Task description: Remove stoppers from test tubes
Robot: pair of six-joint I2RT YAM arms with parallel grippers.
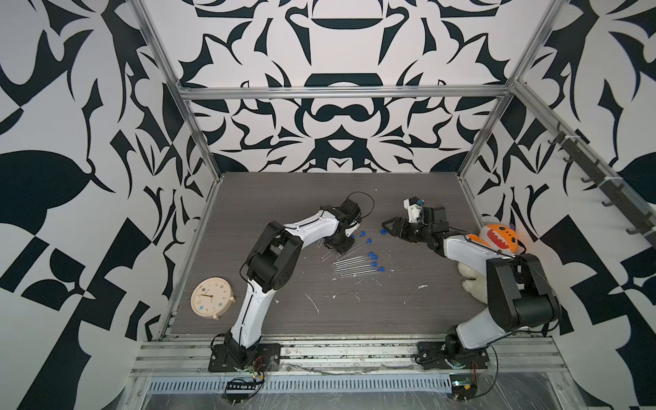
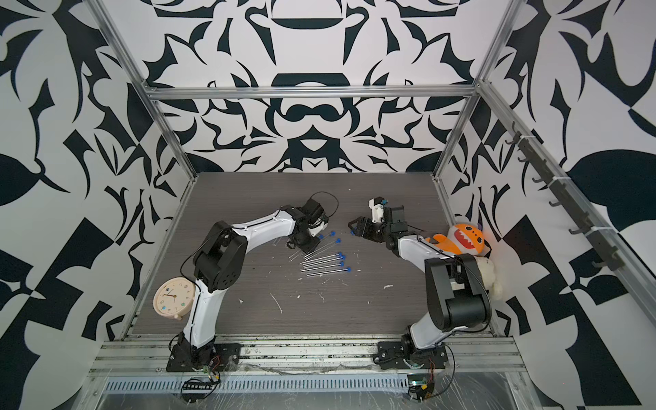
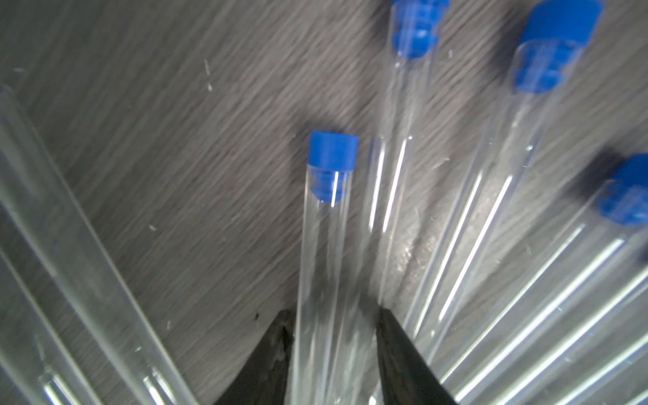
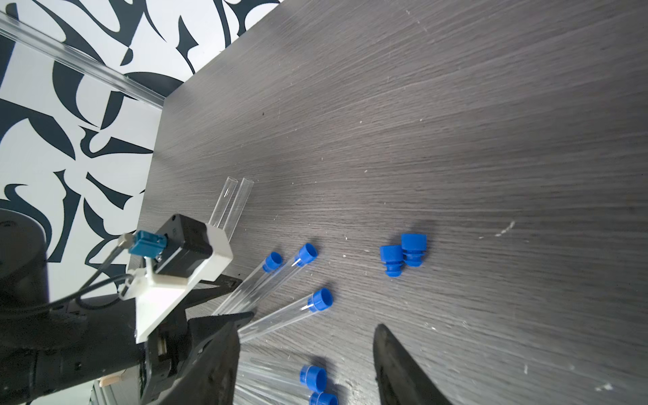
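Clear test tubes with blue stoppers lie on the dark table. In the left wrist view, my left gripper is part open, its fingers astride two side-by-side tubes: a nearer stoppered tube and a longer-reaching stoppered tube. Whether the fingers touch the glass, I cannot tell. A third stoppered tube lies just right of them. My right gripper stands open and empty, right of the tubes. Two loose stoppers rest together on the table in the right wrist view.
Two tubes without visible stoppers lie left of my left gripper. Several stoppered tubes lie in front of it. A clock stands at the front left, a plush toy by the right arm. Back of the table is clear.
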